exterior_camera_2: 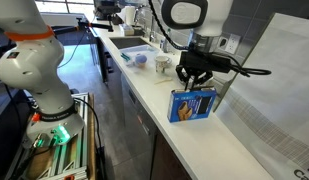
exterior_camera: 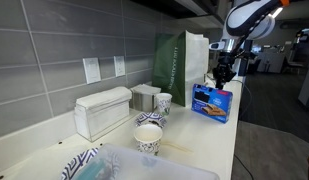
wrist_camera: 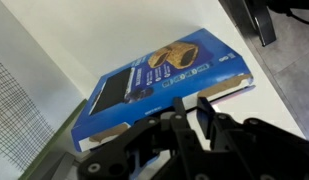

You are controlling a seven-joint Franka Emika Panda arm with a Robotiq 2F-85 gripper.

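A blue box (exterior_camera: 211, 103) with a picture of food on its front stands upright on the white counter. From behind, the same box (exterior_camera_2: 192, 104) shows below the arm's hand. My gripper (exterior_camera: 223, 82) points down at the box's top edge. Close up in the wrist view, the dark fingers of my gripper meet at the edge of the blue box (wrist_camera: 159, 80), shut on it. How much of the box lies between them is hidden by the fingers.
A green and white bag (exterior_camera: 181, 68) stands behind the box by the wall. Patterned paper cups (exterior_camera: 148, 138), a white container (exterior_camera: 102, 112) and a clear plastic bin (exterior_camera: 144, 165) occupy the nearer counter. Bare counter (exterior_camera_2: 209, 150) lies beside the box.
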